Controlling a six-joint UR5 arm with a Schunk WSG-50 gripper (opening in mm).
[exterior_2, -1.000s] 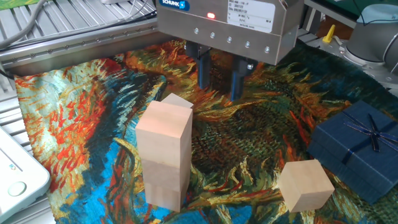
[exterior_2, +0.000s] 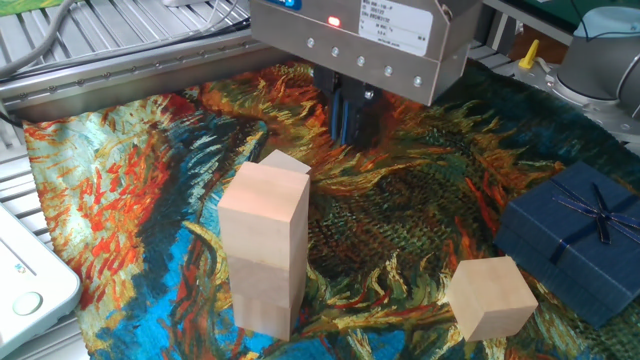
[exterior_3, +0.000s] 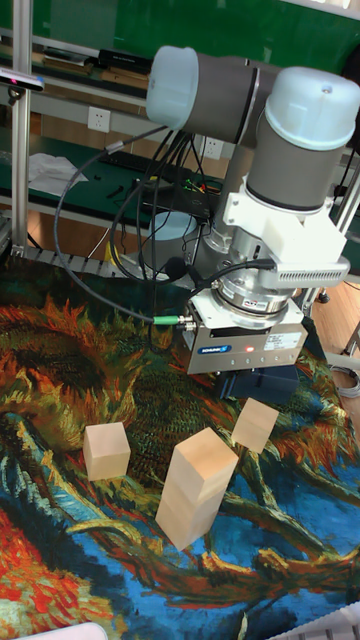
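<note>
A tall pale wooden column of stacked blocks (exterior_2: 265, 250) stands upright left of centre in exterior view 2, and in front in exterior view 3, where the same stack (exterior_3: 197, 485) shows whole. A separate wooden cube (exterior_2: 491, 299) lies to its right. Behind the column peeks the top of another wooden block (exterior_2: 287, 162), mostly hidden. My gripper (exterior_2: 344, 124) hangs over the cloth, beyond the column and apart from every block. Its fingers (exterior_2: 337, 118) are together, with nothing visible between them. In exterior view 3 the gripper body (exterior_3: 245, 347) shows, but its fingertips cannot be made out.
A dark blue gift box (exterior_2: 575, 235) with a ribbon sits at the right. A white device (exterior_2: 30, 280) borders the left edge. The painted cloth (exterior_2: 400, 210) is clear between the column, the cube and my gripper. A metal rail (exterior_2: 150, 80) runs behind.
The two fingers have come from wide apart to together. The gripper has shifted slightly up and left in exterior view 2. The blocks and box have stayed where they were.
</note>
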